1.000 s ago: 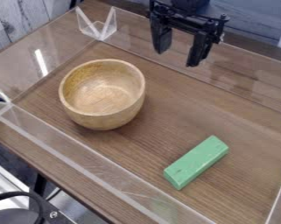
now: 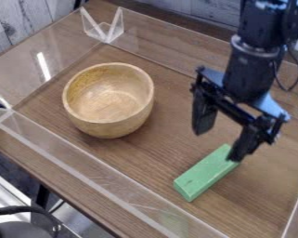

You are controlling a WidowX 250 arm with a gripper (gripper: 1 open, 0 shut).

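My gripper (image 2: 226, 125) is low over the right of the table, its black body tilted, with the fingers open and pointing down. A green rectangular block (image 2: 208, 175) lies flat on the wooden surface just below the gripper, toward the front. Nothing shows between the fingers.
A round wooden bowl (image 2: 108, 70) sits at the upper left. A small clear object (image 2: 103, 26) stands near the back left. The middle of the table between bowl and block is clear, as is the front right.
The arm has come forward from the back of the table, down toward the green block and slightly right. The bowl and block look unmoved.
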